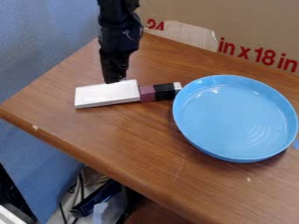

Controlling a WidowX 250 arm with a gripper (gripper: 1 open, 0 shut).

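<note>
My black gripper [114, 73] hangs at the back edge of the right half of a white rectangular block [107, 95] lying on the wooden table. Whether its fingers are open or shut, and whether they touch the block, I cannot tell. A short maroon and black piece [160, 91] extends from the block's right end toward a light blue round plate [233, 118] on the right.
A cardboard box [239, 26] with red printing stands along the back. The table [140, 157] is clear in front and to the left. Its front left edge drops toward a blue wall and assorted items below.
</note>
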